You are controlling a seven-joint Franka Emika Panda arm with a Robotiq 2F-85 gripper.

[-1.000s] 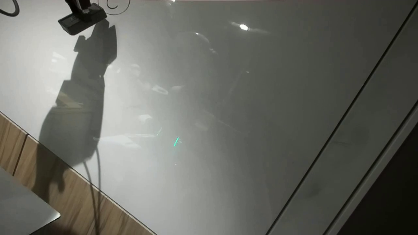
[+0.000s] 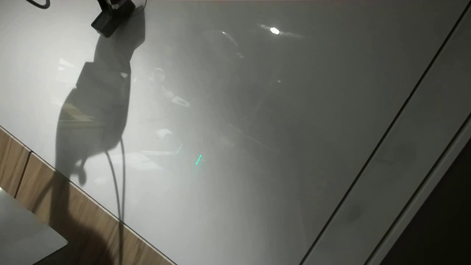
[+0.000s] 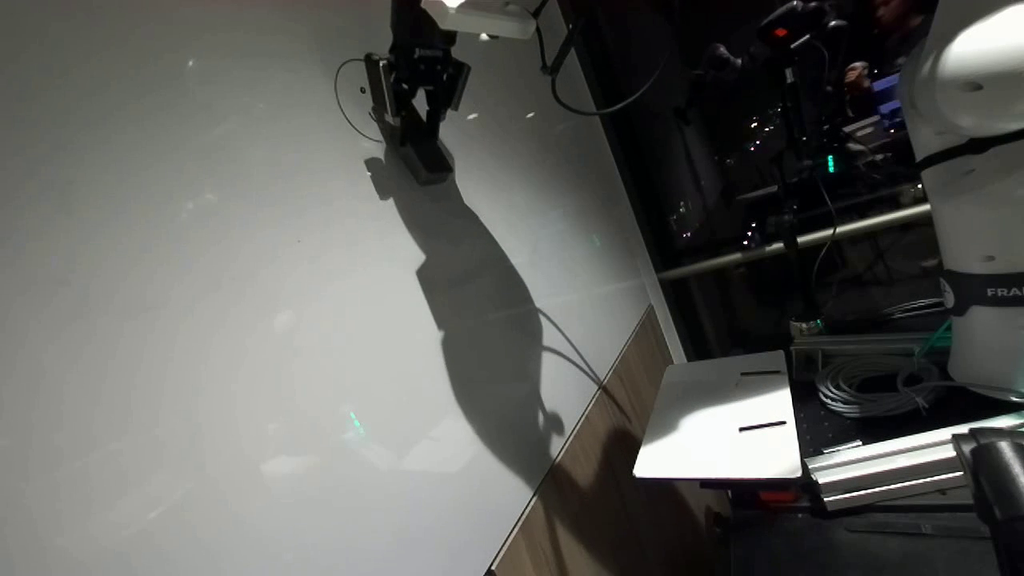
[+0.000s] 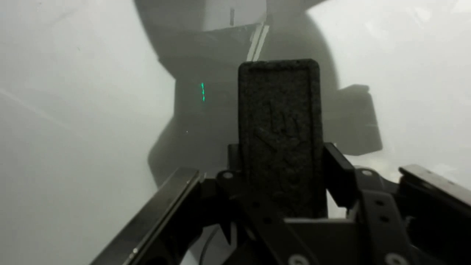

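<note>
A dark, rectangular felt-like block (image 4: pixel 280 103), resembling a board eraser, is held between the fingers of my gripper, which is shut on it. Exterior view 2 has the block (image 3: pixel 428 159) beneath the gripper (image 3: pixel 422 101), over the upper part of the glossy white surface (image 3: pixel 240 240). Only the block (image 2: pixel 110 21) and a little of the hand show at the top left of exterior view 1. Whether the block touches the white surface I cannot tell. No writing is clearly visible on that surface.
Wood-grained edging (image 2: pixel 88 209) borders the white surface, with a pale panel (image 3: pixel 720 413) beyond it. Thin cables (image 3: pixel 614 107) hang around the arm. The arm's long shadow (image 3: pixel 490 326) crosses the surface. Its wide middle is bare apart from reflections and a small green light streak (image 2: pixel 198 159).
In exterior view 1 the block has shifted right and slightly up, and it has turned, showing a shorter outline. The arm's shadow has moved right and up as well.
</note>
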